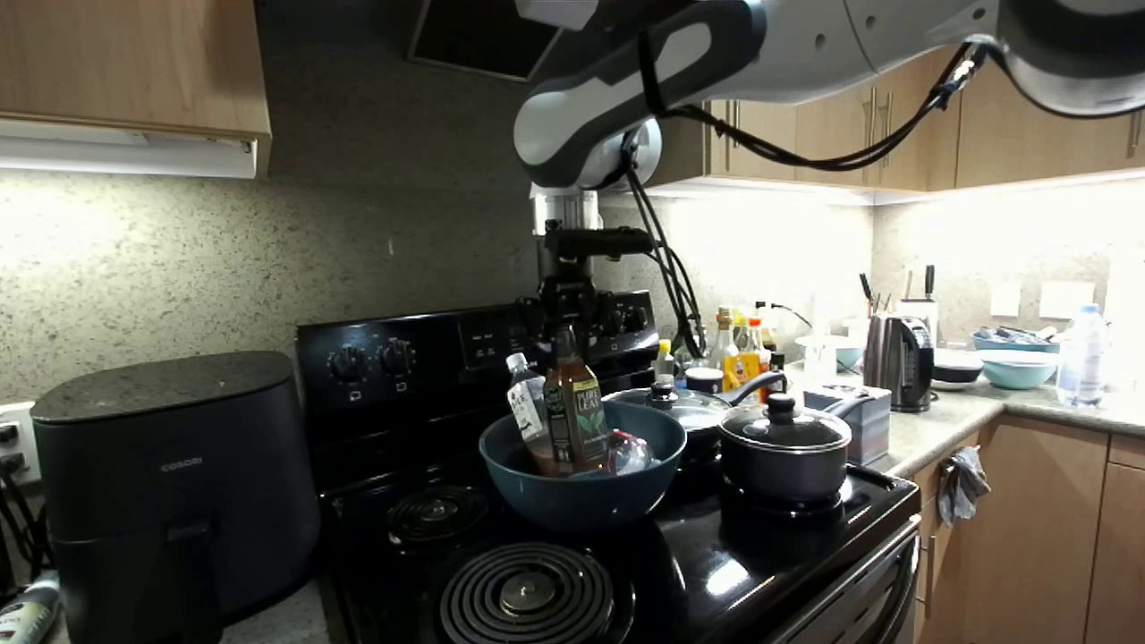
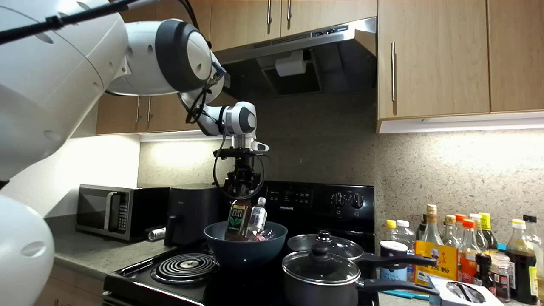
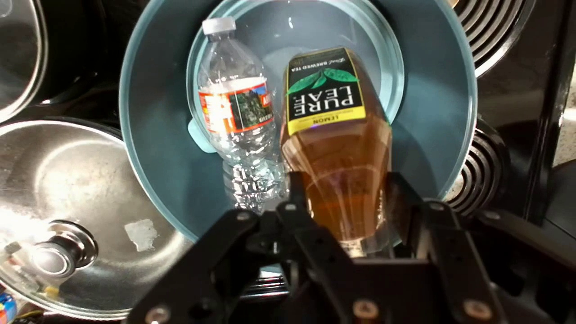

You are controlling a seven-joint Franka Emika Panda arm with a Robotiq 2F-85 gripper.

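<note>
My gripper is shut on the neck end of a brown Pure Leaf tea bottle [image 3: 340, 140], which stands steeply, slightly tilted, with its lower part within the blue-green bowl [image 1: 585, 504]. Whether its base touches the bowl's bottom I cannot tell. A clear plastic bottle with a red-edged label [image 3: 237, 108] leans beside it in the bowl. In exterior view 1, another clear, crumpled-looking item [image 1: 628, 453] shows at the bowl's right side. The tea bottle's cap is hidden between the fingers.
The bowl stands on a black stove with bare coil burners [image 1: 528, 592]. Close by are a lidded pan [image 2: 326, 245] and a lidded pot [image 2: 321, 278], their handles pointing right. A black air fryer [image 1: 177, 483] flanks the stove; several sauce bottles crowd the far counter.
</note>
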